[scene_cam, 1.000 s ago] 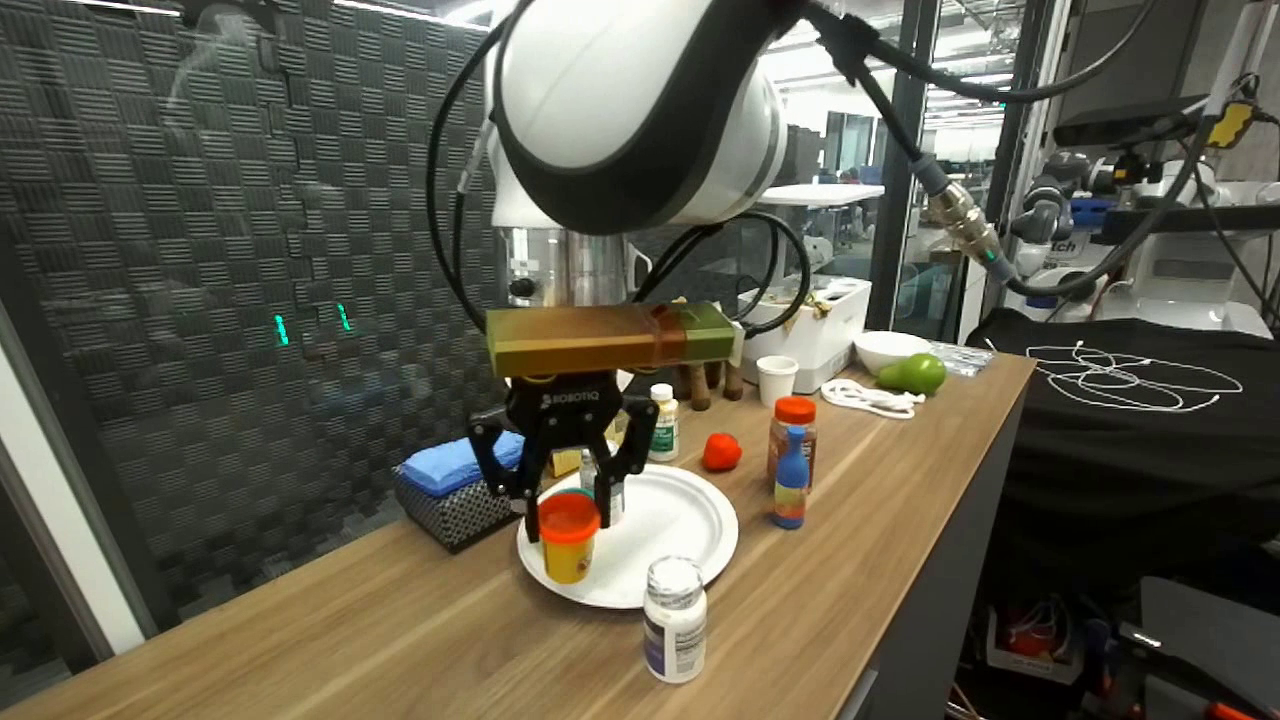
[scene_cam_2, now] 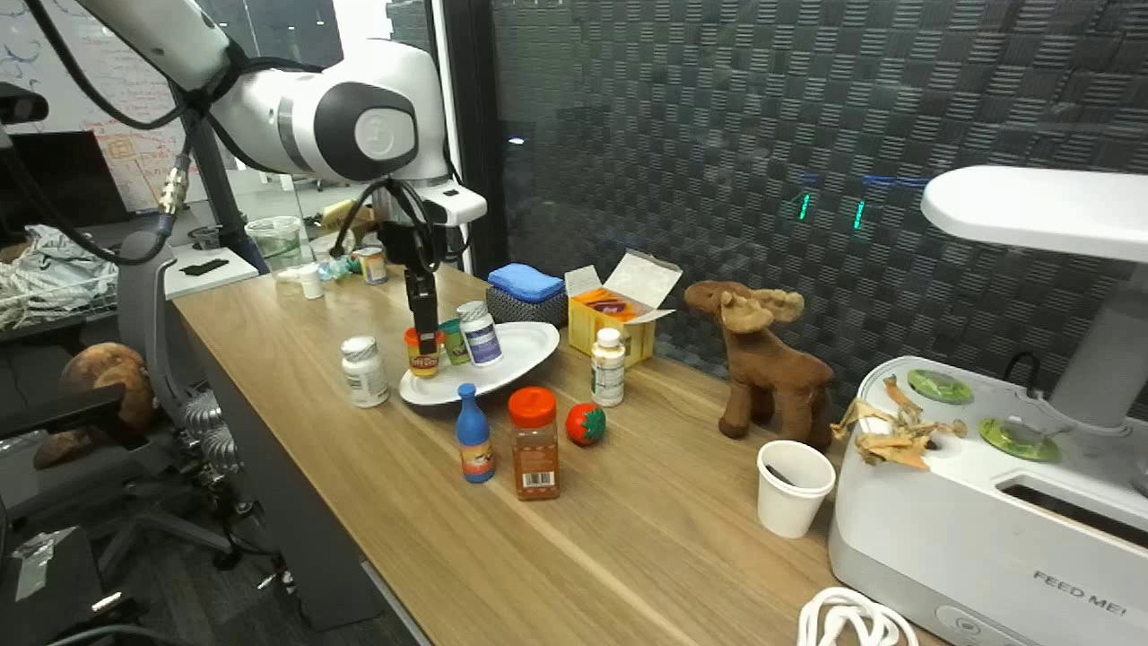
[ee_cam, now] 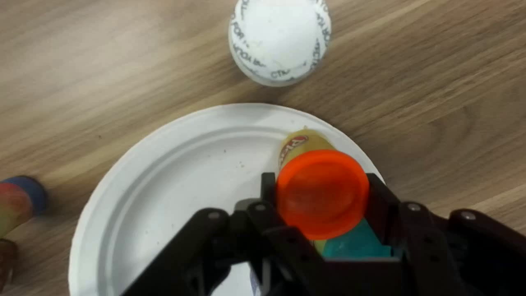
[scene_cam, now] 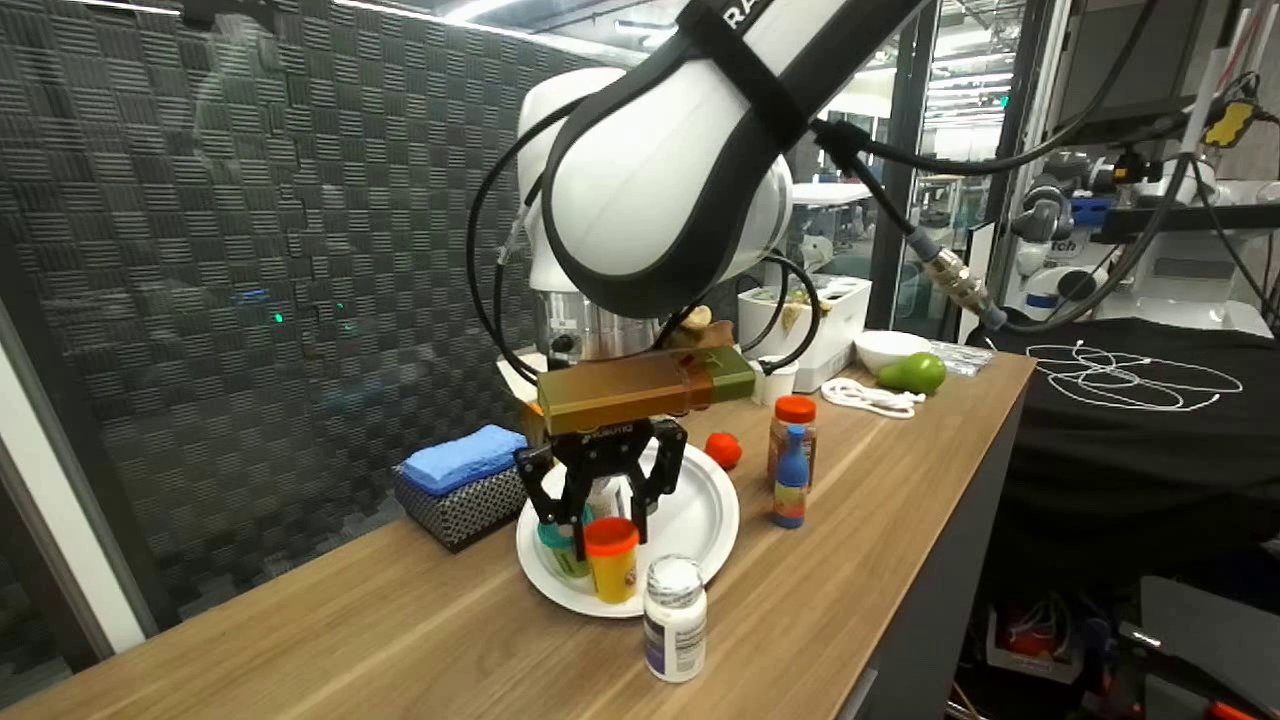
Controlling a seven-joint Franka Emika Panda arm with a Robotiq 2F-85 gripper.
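Note:
A yellow tub with an orange lid [scene_cam: 613,562] is held in my gripper, which is shut on it with one finger [ee_cam: 268,186] on each side of the lid. It stands over the near edge of the white plate [scene_cam: 702,528]; whether its base touches the plate I cannot tell. Close behind it on the plate is a teal-lidded tub [ee_cam: 355,241], partly covered by the orange lid and the gripper. A white bottle with a purple label [scene_cam_2: 480,334] also stands on the plate.
Just off the plate is a white bottle [scene_cam: 674,618]. A blue bottle [scene_cam_2: 474,436], a red-lidded jar [scene_cam_2: 534,443] and a tomato [scene_cam_2: 586,424] stand to one side. Behind are a basket with blue cloth [scene_cam_2: 526,291] and a yellow box [scene_cam_2: 613,323]. The front-left tabletop is clear.
In exterior view 1, my gripper and the orange-lidded tub have moved right and lower. The teal-lidded tub now shows to the left of it.

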